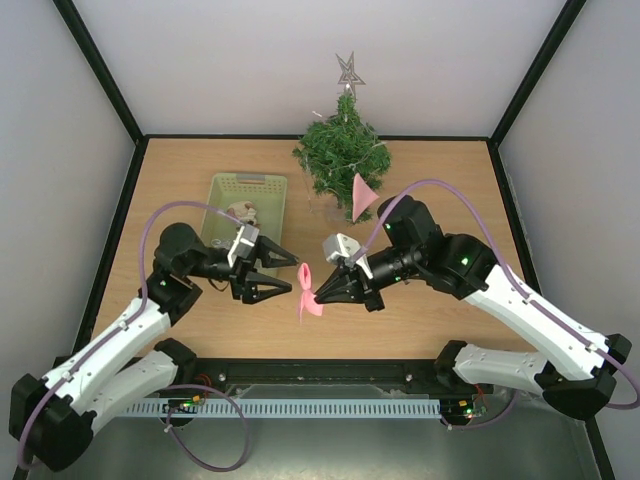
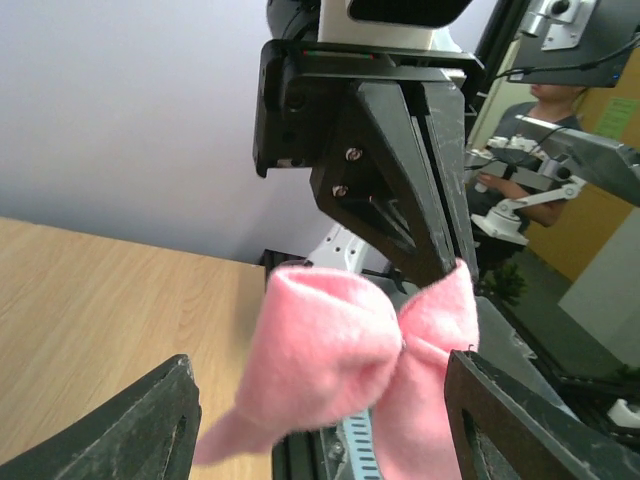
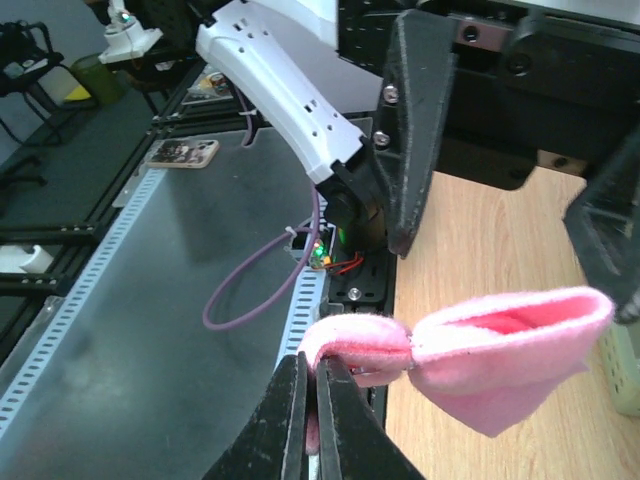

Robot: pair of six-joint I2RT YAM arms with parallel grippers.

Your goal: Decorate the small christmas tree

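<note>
A pink fabric bow [image 1: 308,294] hangs above the table between the two arms. My right gripper is shut on one side of it, and the bow's other loop sticks out towards the left arm. My left gripper [image 1: 293,275] stands open close beside the bow; in the left wrist view the pink bow [image 2: 340,355] shows ahead, between and beyond the open fingers. Whether they touch it I cannot tell. The small green tree [image 1: 343,150] with a wire star [image 1: 350,72] stands at the back, a pink piece [image 1: 363,196] at its lower right.
A pale green basket [image 1: 270,200] on the left of the table holds a brown and white ornament [image 1: 242,212], partly covered by the left arm. The right front of the table is bare wood [image 1: 430,330].
</note>
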